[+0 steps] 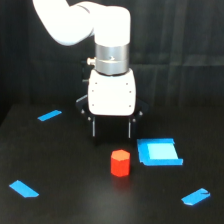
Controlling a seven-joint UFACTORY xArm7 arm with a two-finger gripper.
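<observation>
A small red block (120,163) stands on the dark tabletop near the middle of the view. My gripper (112,130) is above the table and behind the block, pointing down. Its two dark fingers are spread apart, and nothing shows between them. A gap separates the fingertips from the block in the view; the exact height above the table is hard to judge. To the right of the block lies a blue-bordered square (146,160) with a pale blue centre.
Strips of blue tape lie on the table: one at far left (50,115), one at near left (24,189) and one at near right (196,197). A dark curtain (180,60) closes off the back. Around the block the tabletop is clear.
</observation>
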